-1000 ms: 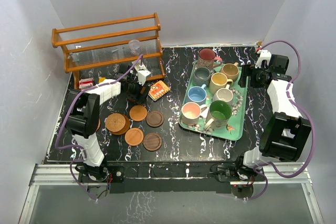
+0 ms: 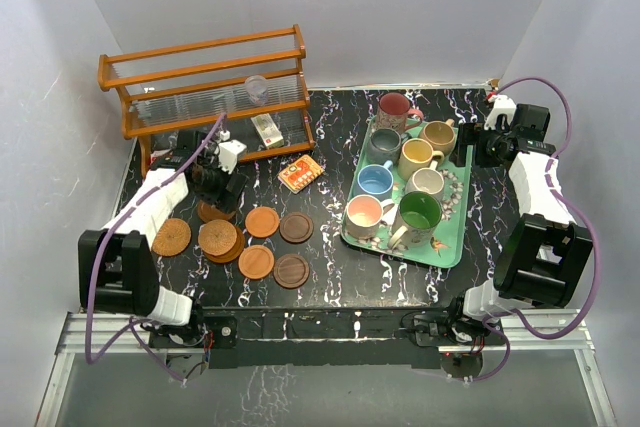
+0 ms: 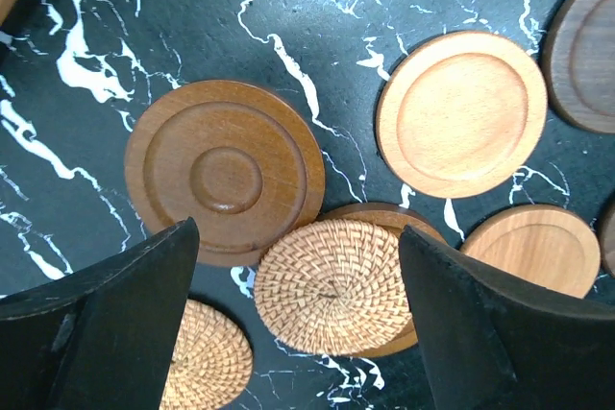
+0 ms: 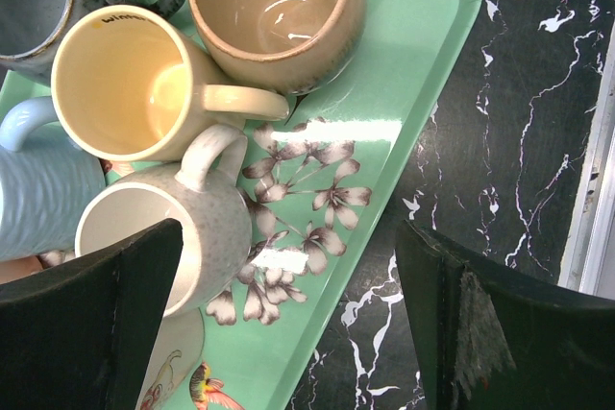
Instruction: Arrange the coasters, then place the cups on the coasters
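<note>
Several cups stand on a green tray [image 2: 447, 237] at right, among them a speckled white mug [image 4: 216, 218], a yellow mug [image 4: 125, 93] and a tan cup [image 4: 269, 7]. My right gripper [image 2: 462, 145] is open above the tray's right side, nothing between its fingers. Wooden and woven coasters lie on the left, including a dark round one [image 3: 226, 165] and a light one [image 3: 461, 112]. My left gripper [image 2: 228, 190] hangs open over these coasters, empty.
A wooden rack [image 2: 215, 79] stands at the back left. An orange packet [image 2: 301, 173] lies between it and the tray. The dark marble table has bare room around the middle and front.
My left gripper has moved left from beside the orange packet to over the coasters, with its arm drawing back. The right arm and cups show no visible change.
</note>
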